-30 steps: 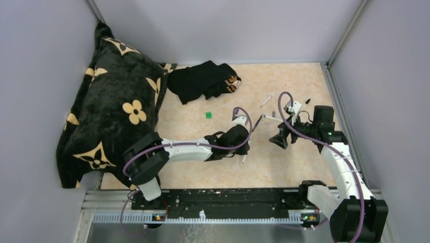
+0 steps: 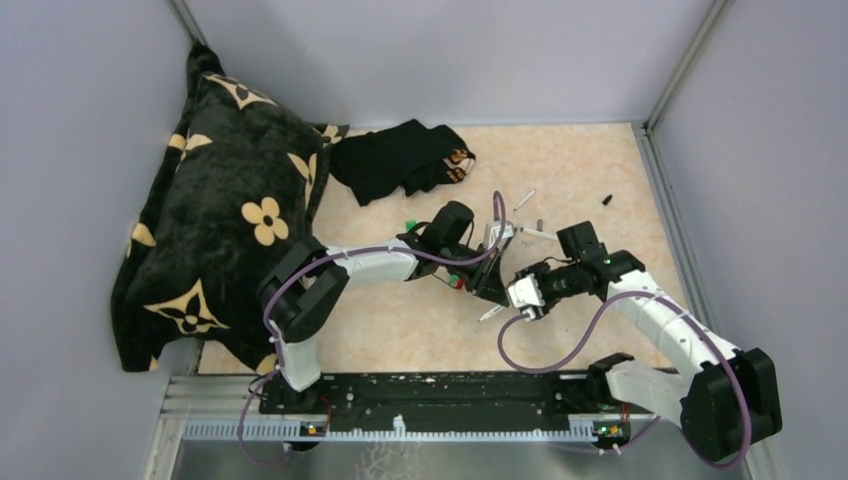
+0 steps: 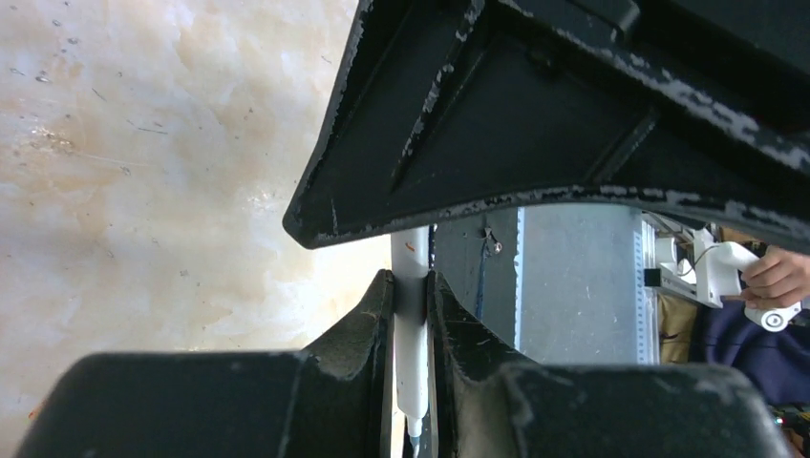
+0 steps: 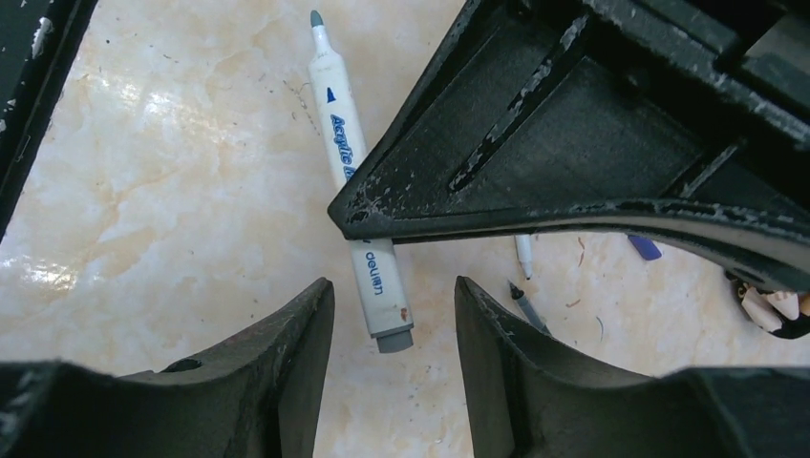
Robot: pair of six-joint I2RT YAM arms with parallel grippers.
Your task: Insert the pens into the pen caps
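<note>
A white marker (image 4: 382, 281), lettered in blue, is held in my left gripper, which is shut on its middle. Its pale nib (image 4: 316, 19) points away from my right gripper; the grey butt end (image 4: 394, 341) faces it. The right fingers (image 4: 306, 320) stand part open, on either side of that end in the right wrist view, with gaps showing. A black left-gripper finger covers the marker's middle there. In the left wrist view, the other gripper's black finger (image 3: 458, 143) covers the marker's upper end. Both grippers face each other in the top view.
White pens (image 2: 525, 199) lie beyond the right gripper. A black cap (image 2: 607, 200) rests at the far right, and a green piece (image 2: 411, 226) sits beside the left arm. Black cloth (image 2: 400, 160) and a patterned blanket (image 2: 240, 220) occupy the back left.
My left gripper has swung round with the marker and now faces right. The right arm has turned and moved left, so the grippers are close together.
</note>
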